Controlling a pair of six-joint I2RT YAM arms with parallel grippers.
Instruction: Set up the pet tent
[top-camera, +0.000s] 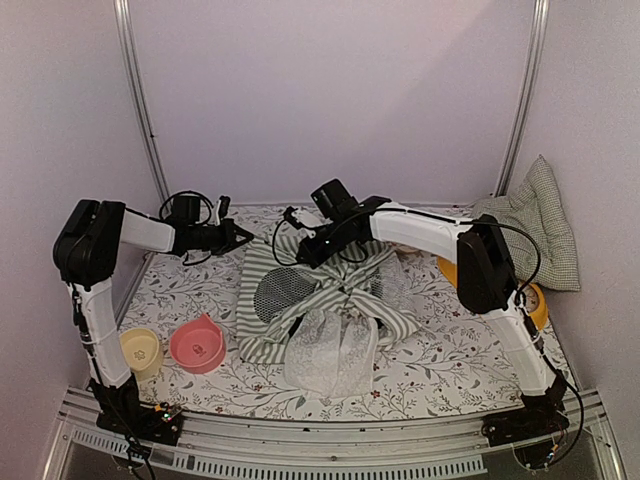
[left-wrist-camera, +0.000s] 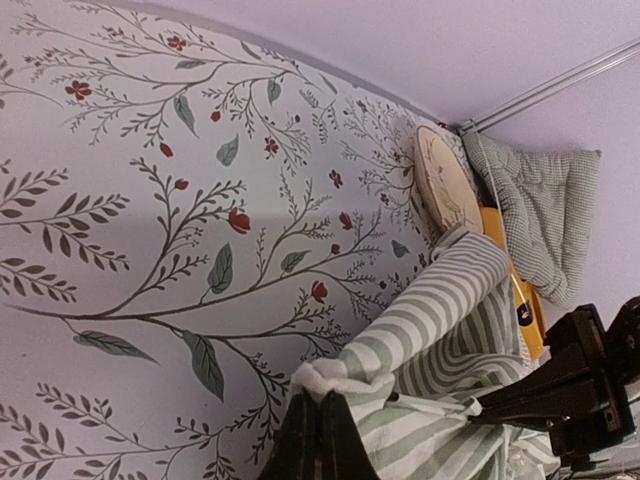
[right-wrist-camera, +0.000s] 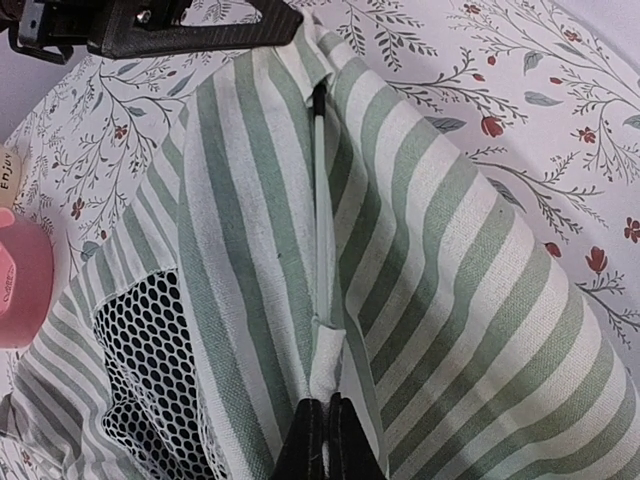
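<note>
The pet tent (top-camera: 260, 320), green-and-white striped cloth with a black mesh window (top-camera: 283, 293), lies half collapsed in the middle of the table. At its back left corner, my left gripper (top-camera: 250, 238) is shut on the gathered tip of the striped cloth (left-wrist-camera: 420, 310). My right gripper (top-camera: 308, 262), reaching over the tent from the right, is shut on the end of a pale cloth sleeve (right-wrist-camera: 325, 355). From that sleeve a thin pale strip (right-wrist-camera: 322, 220) runs to a dark rod end (right-wrist-camera: 319, 100) close to the left fingers (right-wrist-camera: 200, 30).
A pink bowl (top-camera: 198, 345) and a cream bowl (top-camera: 142, 352) stand front left. A checked cushion (top-camera: 545, 225) leans at the right wall beside a yellow item (top-camera: 541, 308). White sheer cloth (top-camera: 330, 360) spreads in front of the tent. Flowered tabletop is clear at front right.
</note>
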